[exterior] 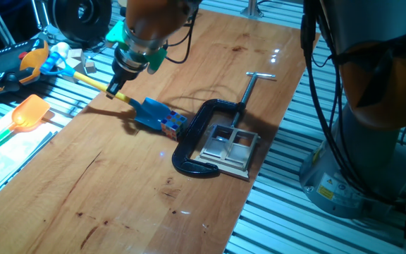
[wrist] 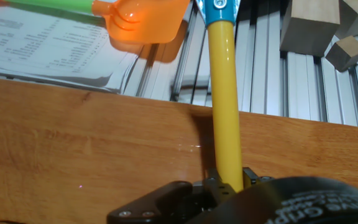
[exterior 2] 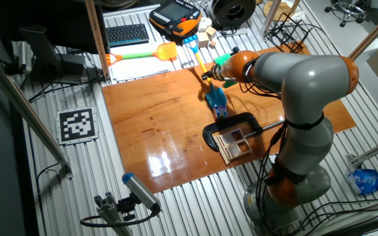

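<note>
My gripper [exterior: 113,92] is shut on the yellow handle of a toy shovel, whose blue blade [exterior: 151,113] points toward the table's middle. In the wrist view the handle [wrist: 225,106] runs up from between the dark fingers to a blue grip at the top. A multicoloured puzzle cube [exterior: 173,126] sits right at the blade's front edge, between the shovel and a black C-clamp [exterior: 182,159]. Whether any of the cube rests on the blade, I cannot tell. Blade and cube are outside the wrist view.
The clamp is around a pale framed piece [exterior: 231,148] near the table's right edge. An orange-and-green shovel [exterior 2: 166,52] lies on papers beyond the table. Wooden blocks [wrist: 309,28] stand near the blue grip. The table's near part is bare wood.
</note>
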